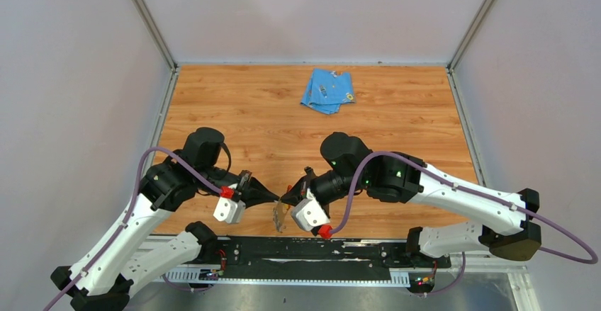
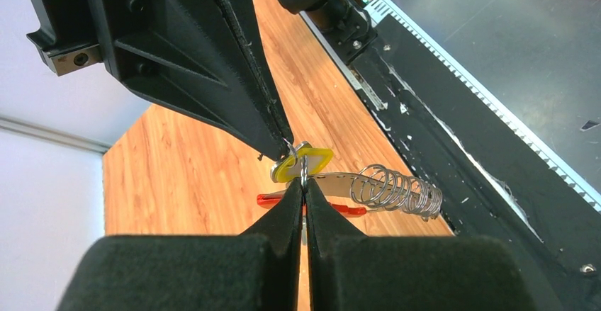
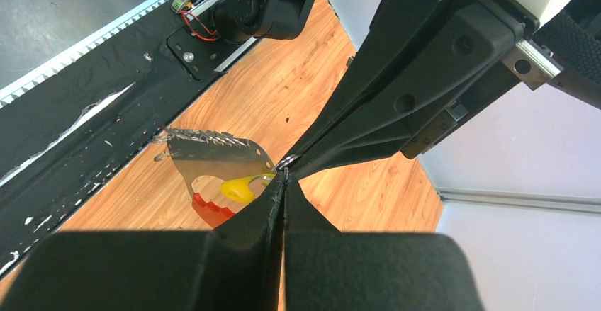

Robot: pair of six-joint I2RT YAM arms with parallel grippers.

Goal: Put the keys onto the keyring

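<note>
Tip to tip, my left gripper [image 1: 278, 199] and right gripper [image 1: 283, 200] meet above the front of the table. A thin shiny keyring [image 3: 288, 161] lies between the two fingertips; both grippers are shut, with thin metal at each tip. Its exact path is hard to follow at this size. Close below hang a yellow-cased key [image 2: 317, 158], a red-edged piece [image 3: 210, 212] and a flat metal plate [image 3: 220, 158]. Wire coils [image 2: 397, 192] run along the plate's edge. From above, the hanging metal [image 1: 278, 216] appears small, partly hidden by the grippers.
A folded blue cloth [image 1: 329, 91] lies at the back of the wooden table [image 1: 397, 105]. Along the front edge runs a black rail [image 1: 312, 254]. The left and right of the tabletop are bare.
</note>
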